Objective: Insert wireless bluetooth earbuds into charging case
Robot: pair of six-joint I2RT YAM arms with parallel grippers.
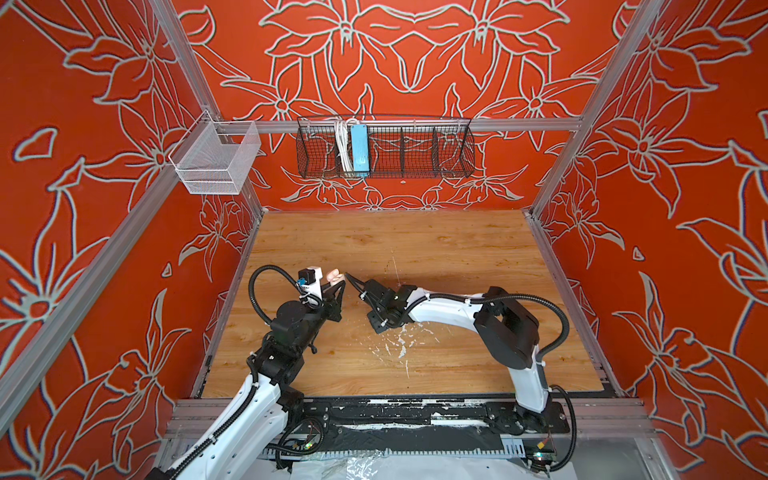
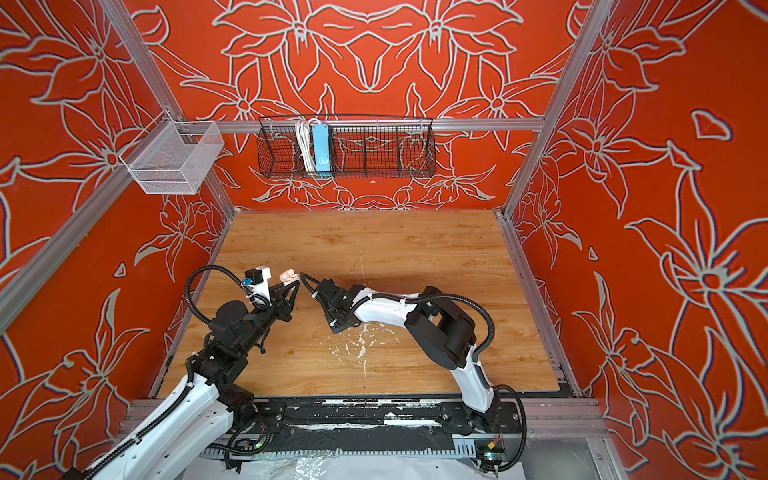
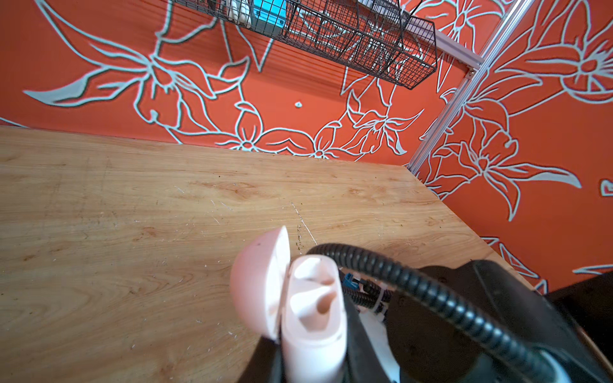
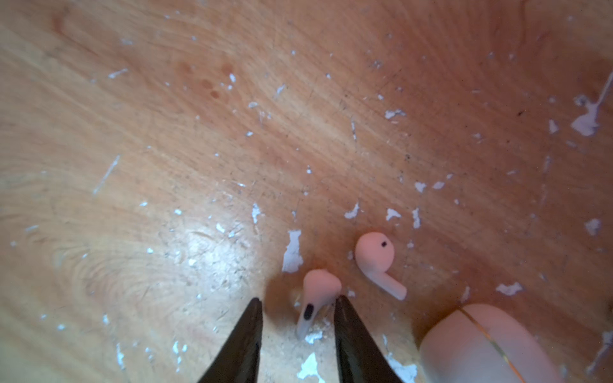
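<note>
Upright in my left gripper (image 1: 339, 289), the pink charging case (image 3: 313, 319) stands with its lid (image 3: 261, 281) swung open. Two empty sockets show in its top. My left fingers (image 3: 265, 364) are shut on its lower body. In the right wrist view a pink earbud (image 4: 319, 290) stands out between the parted fingertips of my right gripper, with a gap on both sides. A second earbud (image 4: 374, 252) lies on the wood just to the right, beyond the right finger.
A rounded pink object (image 4: 488, 348) with a tan seam lies on the table at lower right in the right wrist view. My two arms are close together above the table (image 1: 448, 248). Its back and right parts are clear. A wire basket (image 1: 416, 152) hangs on the back wall.
</note>
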